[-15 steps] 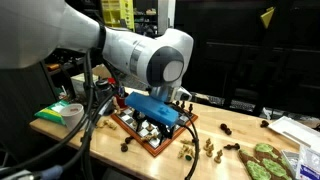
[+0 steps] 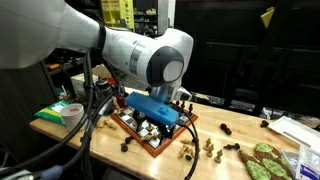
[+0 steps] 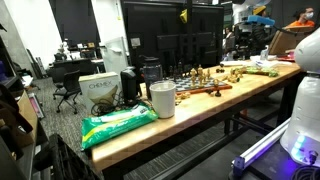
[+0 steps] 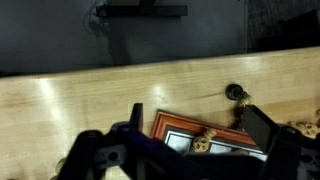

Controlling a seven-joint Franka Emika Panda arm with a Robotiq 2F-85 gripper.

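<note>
My gripper stands open above the table, its two fingers wide apart in the wrist view with nothing held between them. Below it a brown-edged chessboard (image 4: 172, 123) shows partly, the rest cut off by the frame and gripper. A light chess piece (image 4: 204, 141) is at the board's edge, and a dark piece (image 4: 235, 92) lies on the bare wood beyond it. In the first exterior view, the arm covers part of the chessboard (image 2: 154, 150), and several light pieces (image 2: 209, 148) stand beside it. The dark fingers show there below the blue gripper body, over the chessboard.
A white mug (image 3: 163, 99) and a green bag (image 3: 118, 122) occupy one end of the table, near a cardboard box (image 3: 97, 90). Toward the other end lies a green-brown mat (image 2: 262, 163). Bare wood shows along the table's front edge.
</note>
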